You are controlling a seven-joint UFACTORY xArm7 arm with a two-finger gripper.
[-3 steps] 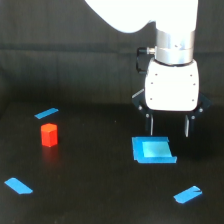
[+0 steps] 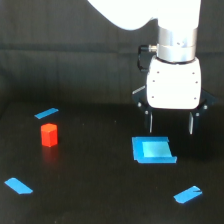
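A small red-orange cube [image 2: 49,135] rests on the dark table at the left. Well to its right, my gripper [image 2: 170,124] hangs with its two thin dark fingers spread wide and nothing between them. Just in front of and below the fingers lies a light blue square [image 2: 156,149], framed by blue tape [image 2: 137,153]. Whether the square is a flat patch or a thin object, I cannot tell.
Short strips of blue tape mark the table: one behind the cube [image 2: 47,113], a strip at the front left [image 2: 18,186] and another strip at the front right [image 2: 188,195]. The middle of the table is bare. A dark backdrop stands behind.
My gripper has shifted very slightly to the right. The cube and the tape have stayed where they were.
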